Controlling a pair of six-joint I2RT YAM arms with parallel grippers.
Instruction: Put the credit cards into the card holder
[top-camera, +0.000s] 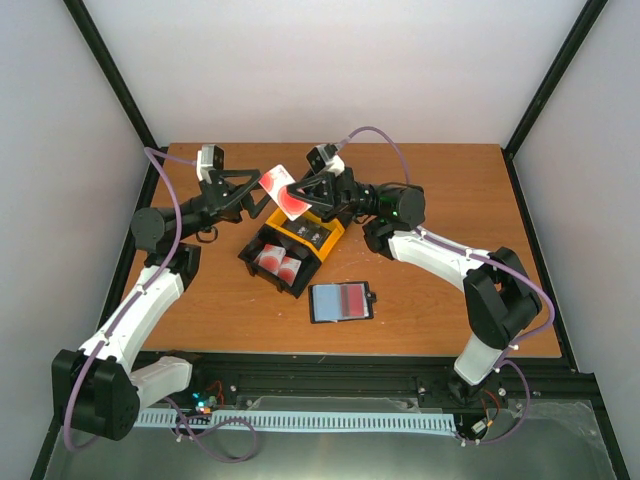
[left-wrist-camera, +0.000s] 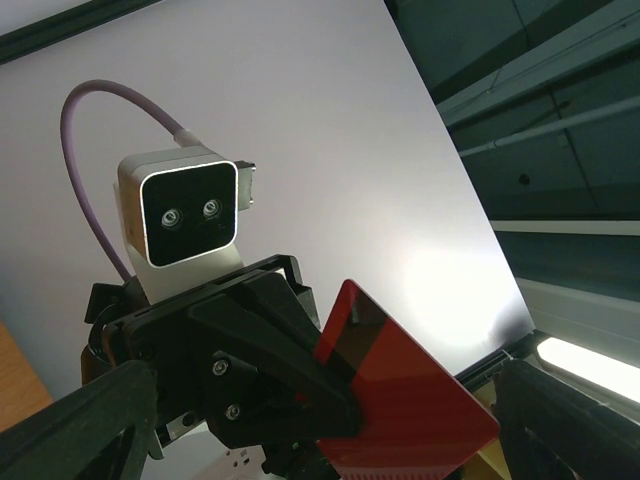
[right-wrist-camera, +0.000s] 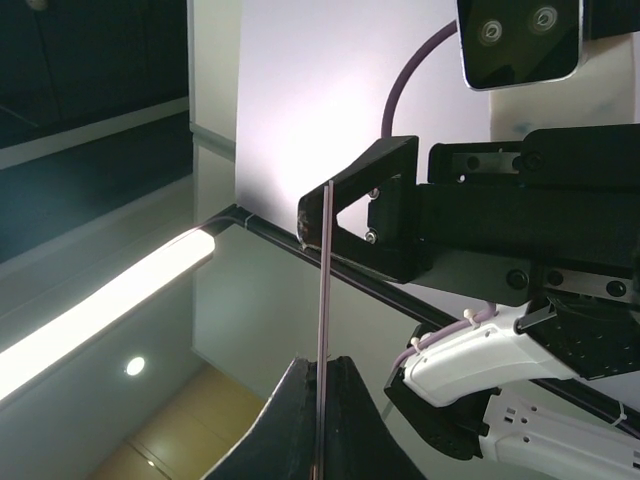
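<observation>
Two red-and-white cards, one against the other, are up in the air between the two arms, above the table. My right gripper (top-camera: 294, 191) is shut on them; in the right wrist view the cards appear edge-on, rising from between the closed fingers. My left gripper (top-camera: 264, 190) stands open at the cards' upper-left end. In the left wrist view the red card face (left-wrist-camera: 410, 400) lies between its wide-apart fingers (left-wrist-camera: 90, 425), neither visibly pressing on it. The card holder (top-camera: 340, 302) lies open on the table, showing light-blue and red panels.
Below the grippers sits a black and yellow box (top-camera: 306, 231), with red-and-white cards (top-camera: 280, 262) in its near compartment. The right arm partly covers its far end. Bare tabletop (top-camera: 450, 320) extends to the right and left.
</observation>
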